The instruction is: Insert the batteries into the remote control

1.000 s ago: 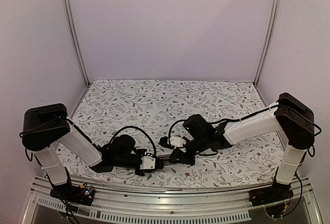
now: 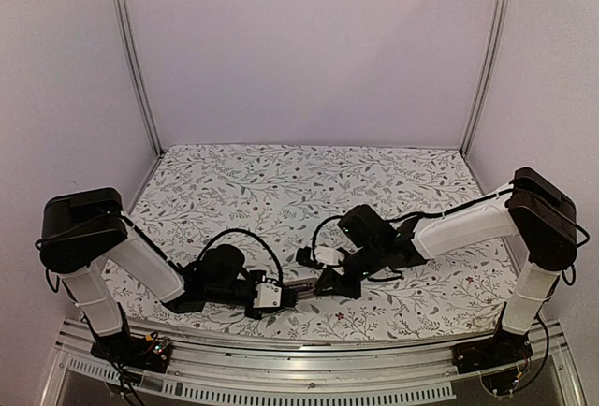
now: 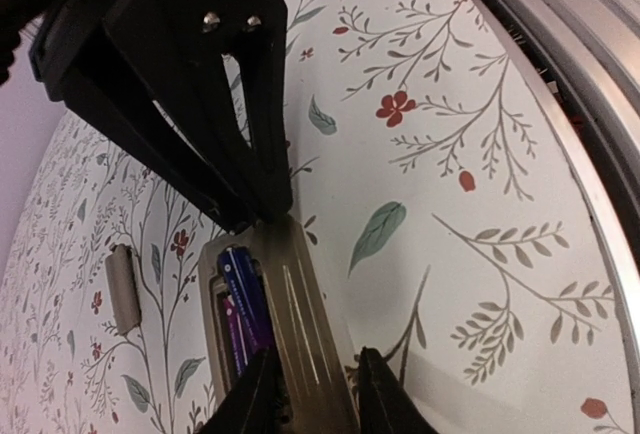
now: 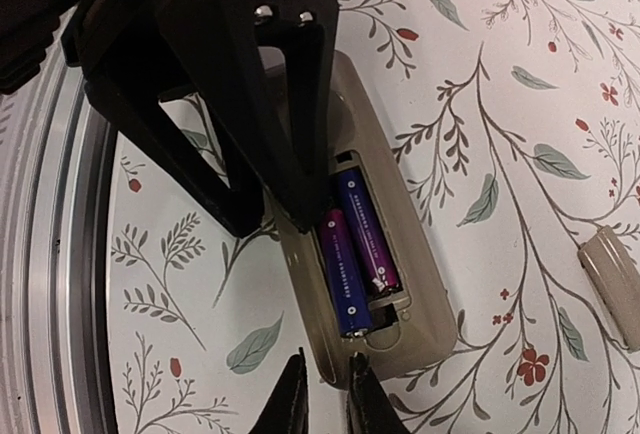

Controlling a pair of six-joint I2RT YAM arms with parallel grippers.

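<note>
The remote (image 3: 315, 324) lies near the table's front edge, back open, two batteries (image 4: 343, 264) (image 4: 365, 224) side by side in its compartment. My left gripper is at one end, shut on the remote; in the right wrist view it partly hides that end. My right gripper is at the other end, fingertips close to the remote's edge, part open. In the top view both grippers (image 2: 281, 298) (image 2: 328, 282) largely cover the remote.
A small grey piece (image 3: 123, 289) lies apart on the flowered table beside the remote. The metal rail (image 2: 309, 355) runs along the front edge. The back of the table is clear.
My right arm has shifted slightly to the right over the last second. The left arm looks unchanged.
</note>
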